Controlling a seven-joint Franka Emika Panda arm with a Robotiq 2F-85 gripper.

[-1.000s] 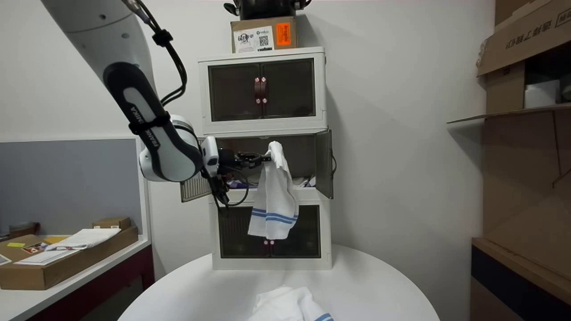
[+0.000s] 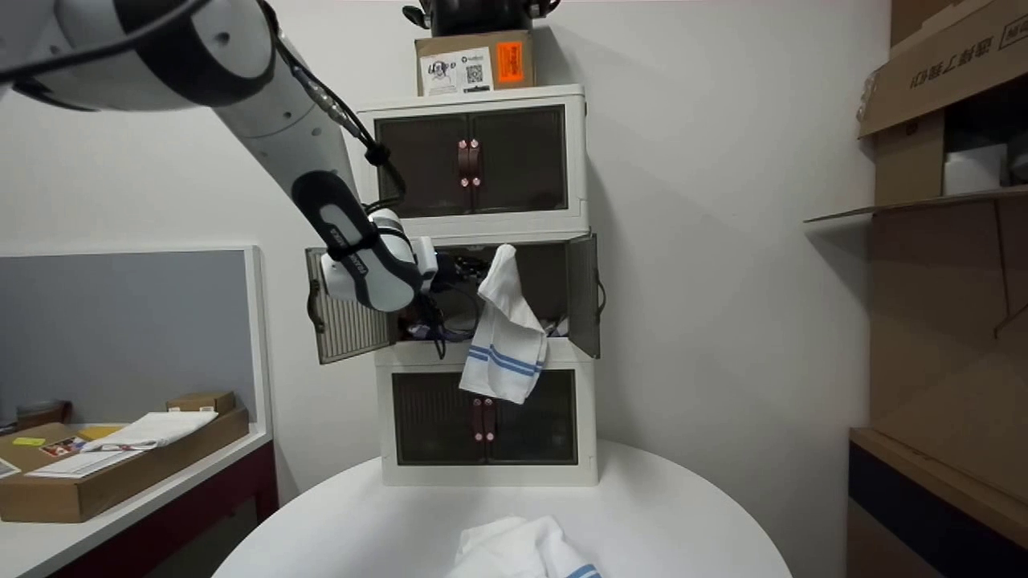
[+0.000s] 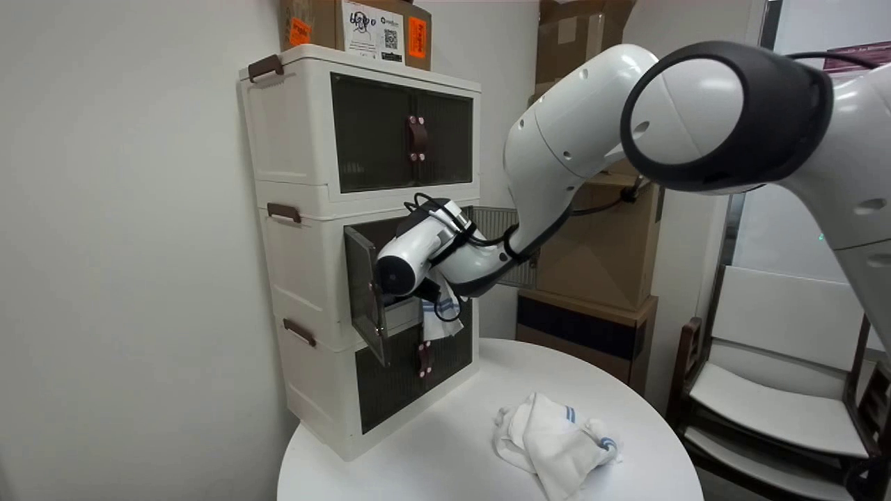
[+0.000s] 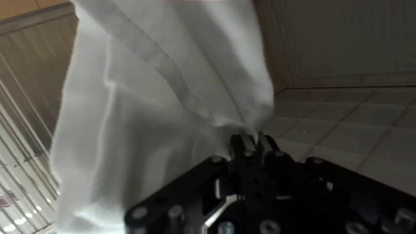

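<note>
A white towel with blue stripes (image 2: 508,337) hangs from my gripper, which is shut on its upper part. In the wrist view the towel (image 4: 156,97) fills the left and middle, pinched between the fingertips. The cabinet's middle compartment (image 2: 544,265) stands open behind it, both doors swung out. My gripper is at the opening's front, and the towel's lower end drapes down in front of the bottom doors. A second white towel (image 3: 551,442) lies crumpled on the round table. In exterior view 2 the arm hides the fingers.
The middle compartment's right door (image 2: 584,294) and left door (image 2: 347,313) stick out on either side of my arm. Some items lie low inside the compartment. The round white table (image 2: 675,520) is clear apart from the cabinet and towel.
My arm has moved right and toward the cabinet, with the gripper slightly higher. The held towel has risen and swung, its lower edge now tilted. The towel on the table has not moved.
</note>
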